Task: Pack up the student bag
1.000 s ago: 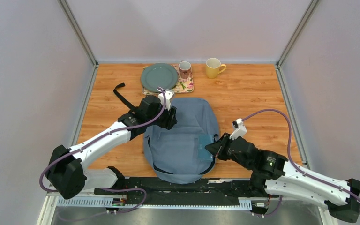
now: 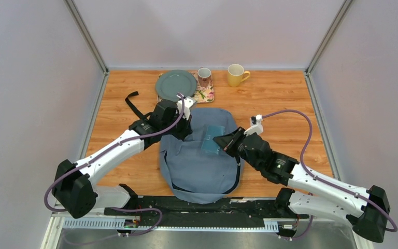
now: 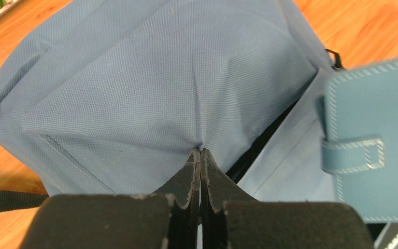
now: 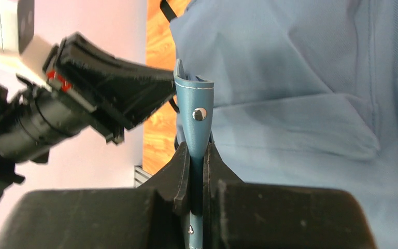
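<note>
The blue-grey student bag lies flat in the middle of the table. My left gripper is shut at the bag's upper left, with a crease of its fabric gathered at the fingertips. Over the bag, my right gripper is shut on a light blue notebook, seen edge-on with a metal snap. In the left wrist view the notebook shows its stitched cover and a strap loop, off to the right. A dark gap shows between folds of the bag's cloth.
A grey-green plate and a patterned cup rest on a floral tray at the back. A yellow mug stands beside it. A black strap extends left of the bag. Table on the right is clear.
The right gripper has carried the notebook left and toward the back over the bag. The left gripper has closed and shifted slightly; the bag's upper edge has barely moved.
</note>
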